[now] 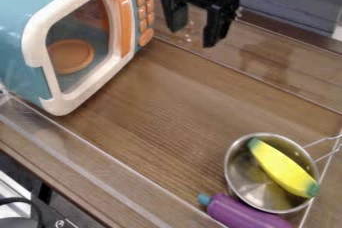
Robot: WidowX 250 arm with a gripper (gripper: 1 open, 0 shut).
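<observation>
My black gripper (pixel 194 20) hangs at the top middle, beside the teal toy microwave's orange control panel, its two fingers apart with nothing seen between them. The microwave (pixel 40 22) has a white-framed window with an orange disc (pixel 70 57) inside. At the lower right a steel pot (pixel 247 177) holds a yellow banana (pixel 283 167). A purple eggplant (pixel 247 215) lies against the pot's near side.
The wooden surface (pixel 154 122) is clear in the middle, with a clear edge rail along the lower left. A blue-grey wall (pixel 281 17) runs along the back. Dark parts show at the bottom left corner.
</observation>
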